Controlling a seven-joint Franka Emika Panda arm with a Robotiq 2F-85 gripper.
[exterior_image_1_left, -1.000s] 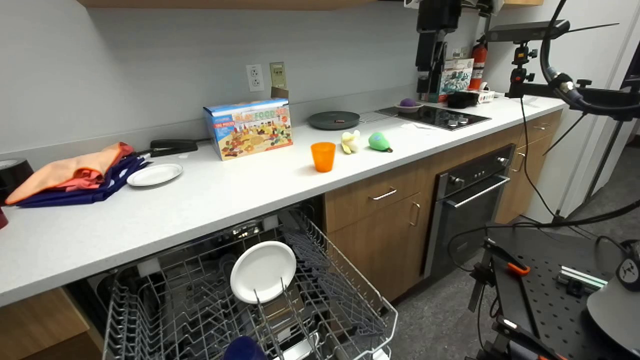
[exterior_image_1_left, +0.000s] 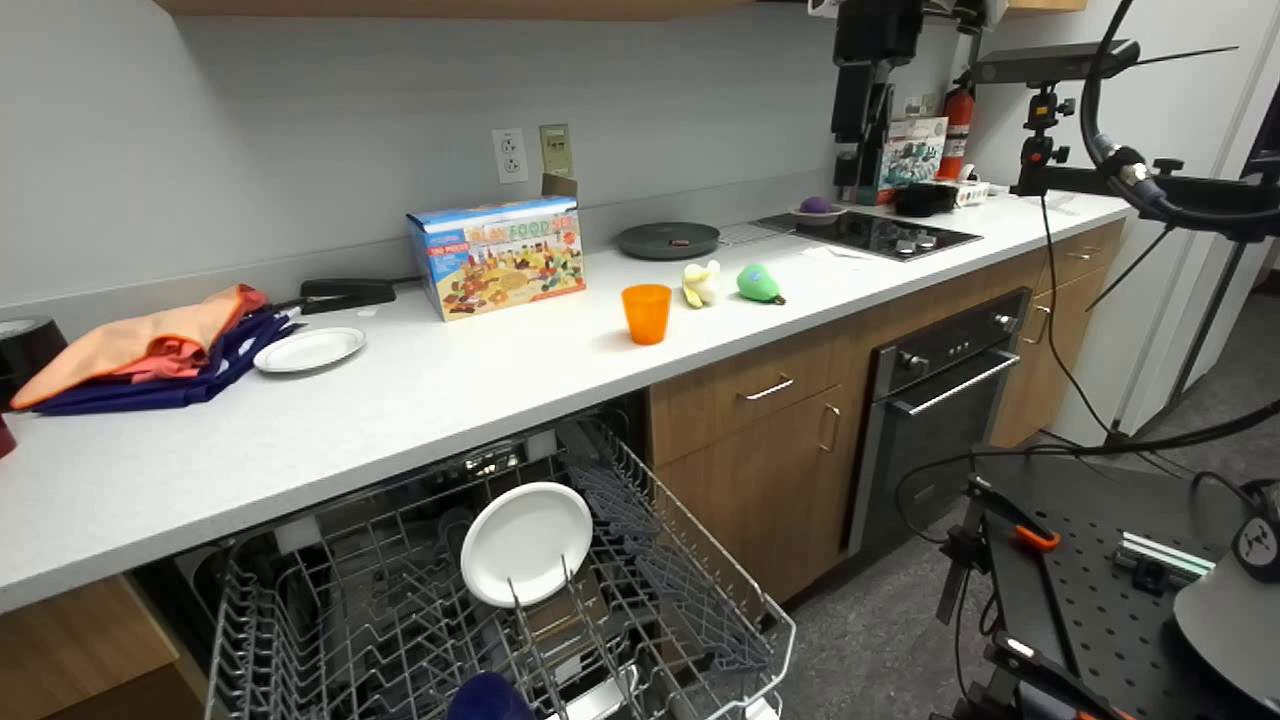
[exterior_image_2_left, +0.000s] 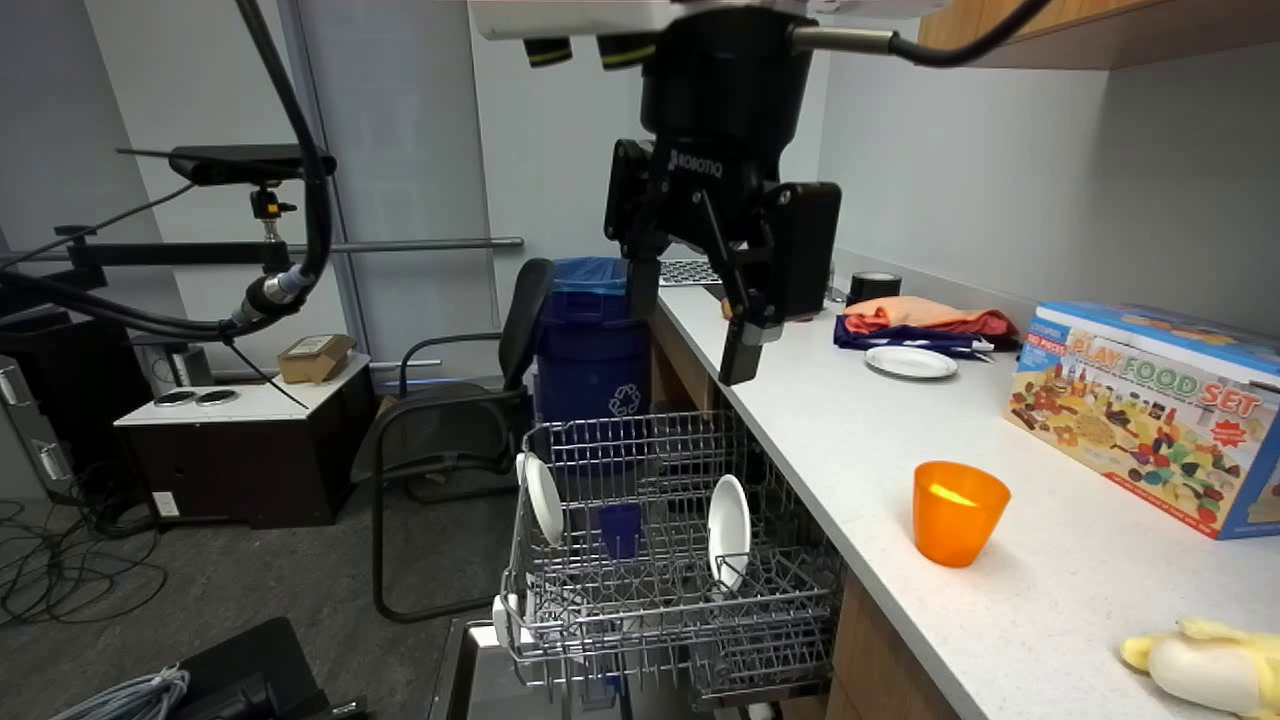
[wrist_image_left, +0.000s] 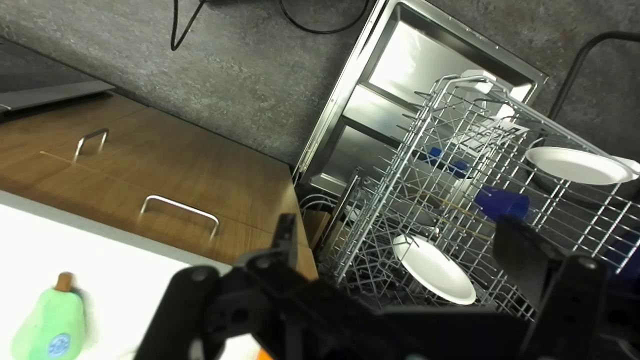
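Note:
High above the counter, in exterior view 2, my gripper (exterior_image_2_left: 693, 322) hangs open with its fingers spread and empty. Below it is the pulled-out dishwasher rack (exterior_image_2_left: 600, 422). A white plate (exterior_image_1_left: 525, 545) leans in the rack's tines, with a dark blue cup (wrist_image_left: 504, 203) and another white plate (wrist_image_left: 579, 165) farther out. On the counter stand an orange cup (exterior_image_2_left: 957, 514) and a small white plate (exterior_image_1_left: 310, 349). The peeled banana toy (exterior_image_1_left: 701, 284) and green pear toy (exterior_image_1_left: 758, 284) lie right of the orange cup in exterior view 1.
A play food box (exterior_image_1_left: 501, 257) stands against the wall. Folded orange and navy cloths (exterior_image_1_left: 150, 348) lie at the counter's left. Toward the cooktop (exterior_image_1_left: 894, 233) sits a dark round pan (exterior_image_1_left: 668, 240). The counter's front edge borders the rack; a chair (exterior_image_2_left: 524, 318) stands beyond it.

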